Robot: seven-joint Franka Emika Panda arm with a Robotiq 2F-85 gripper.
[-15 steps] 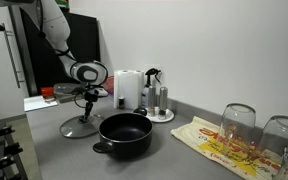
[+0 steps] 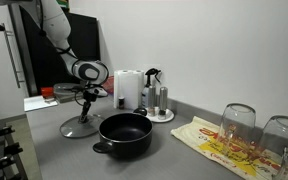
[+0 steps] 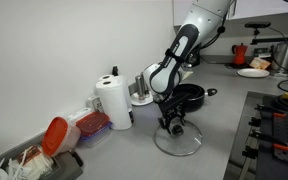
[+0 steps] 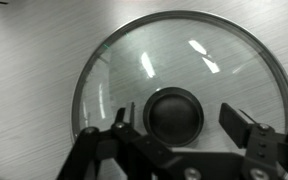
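Observation:
A round glass lid [image 2: 80,128] with a metal rim lies flat on the grey counter, left of the black pot. Its black knob [image 4: 173,118] shows in the middle of the wrist view. My gripper is over the lid with its fingers apart, one on each side of the knob; whether they touch it, I cannot tell. In exterior view 2 the gripper [image 3: 172,122] comes down at the knob, the lid [image 3: 177,141] beneath it. The black two-handled pot [image 2: 125,134] stands uncovered and looks empty.
Behind the pot are a paper towel roll [image 2: 130,89] and several bottles on a white plate [image 2: 161,116]. Two upturned glasses [image 2: 237,124] and a patterned cloth [image 2: 216,147] lie to the right. The counter in front of the pot is clear.
Over the last second the arm, the lid and the pot look the same in exterior view 1; no clear movement shows.

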